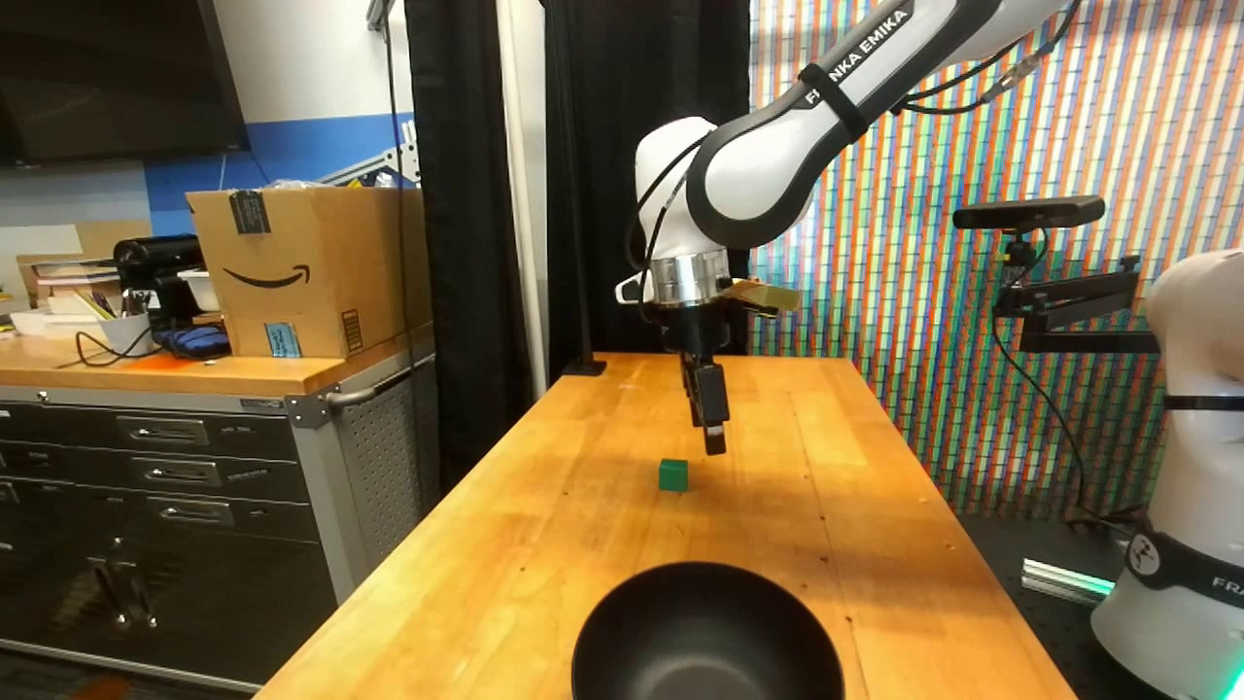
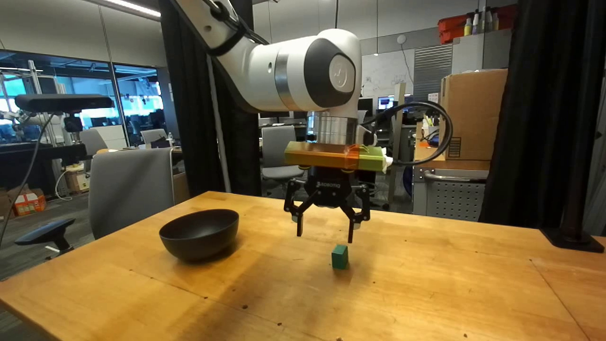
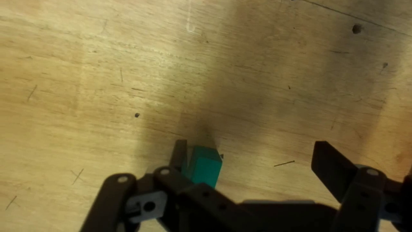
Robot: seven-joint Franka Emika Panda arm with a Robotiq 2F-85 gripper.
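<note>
A small green block (image 2: 339, 257) rests on the wooden table, clear of the fingers in the second exterior view. Above it hangs my gripper (image 2: 325, 236), its two black fingers spread wide and empty. One finger is nearly over the block; the other is well off to the side. In the wrist view the block (image 3: 206, 166) shows close beside the left finger, partly covered by the gripper's linkage. From the first exterior view, the block (image 1: 673, 474) sits lower and left of the gripper (image 1: 712, 437). A black bowl (image 2: 199, 233) stands upright on the table, its visible inside empty.
Bare table (image 2: 454, 273) surrounds the block, with open room between it and the bowl. A dark stand base (image 2: 571, 239) occupies the table's far corner. A camera on an arm (image 1: 1028, 214) stands beside the table, along with the base of my white robot arm (image 1: 1201, 467).
</note>
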